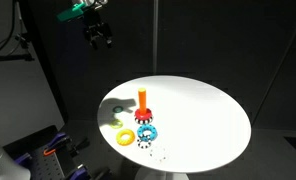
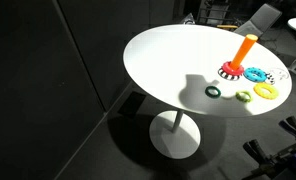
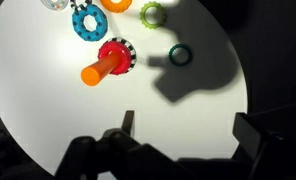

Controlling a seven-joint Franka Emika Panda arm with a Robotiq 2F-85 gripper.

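My gripper stands open high above the white round table, its fingers wide apart with nothing between them. An orange post (image 3: 100, 69) rises from a red base with a black-and-white rim (image 3: 127, 48). Around it lie loose rings: a blue one (image 3: 80, 30), an orange-yellow one (image 2: 266, 97), a light green one (image 3: 153, 25) and a small dark green one (image 3: 180, 65). A clear or whitish ring (image 3: 55, 3) is cut off at the wrist view's top edge. A red ring shows low on the post.
Much of the white tabletop (image 1: 203, 115) is bare, mainly right of the post in exterior view 1. Dark curtains (image 1: 218, 40) hang behind it. The arm's shadow falls across the table near the dark green ring.
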